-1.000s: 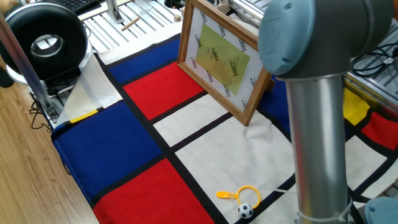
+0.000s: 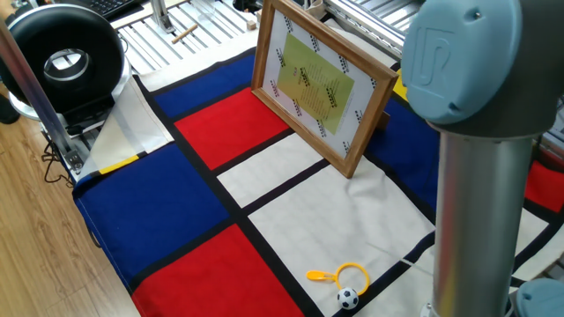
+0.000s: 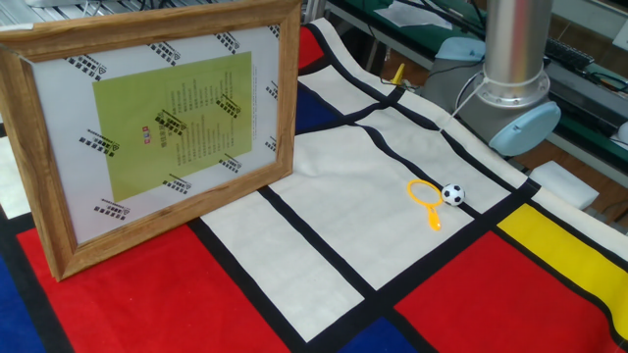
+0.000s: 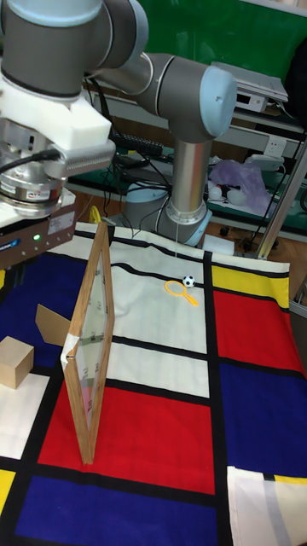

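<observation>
A wooden picture frame (image 2: 326, 84) with a yellow-green printed sheet stands tilted back on the patterned cloth. From behind, a brown support (image 4: 55, 326) props it up. Apart from it, on a white panel, lies a yellow ring with a handle (image 3: 426, 193), close against a small black-and-white football (image 3: 453, 194). A pale wooden block (image 4: 14, 363) rests behind the frame at the left edge of exterior view 3. Above that side hangs my arm's wrist (image 4: 34, 182), cut off by the image edge. The fingers of my gripper are outside every view.
My arm's column (image 2: 480, 220) rises beside the cloth near the ball. A black round device (image 2: 62, 66) stands off the cloth's corner. The red and blue panels (image 3: 510, 294) in front of the ring are bare.
In exterior view 1 the arm's grey tube and blue joint cap have shifted to the right. The picture frame, ring and ball have stayed in place.
</observation>
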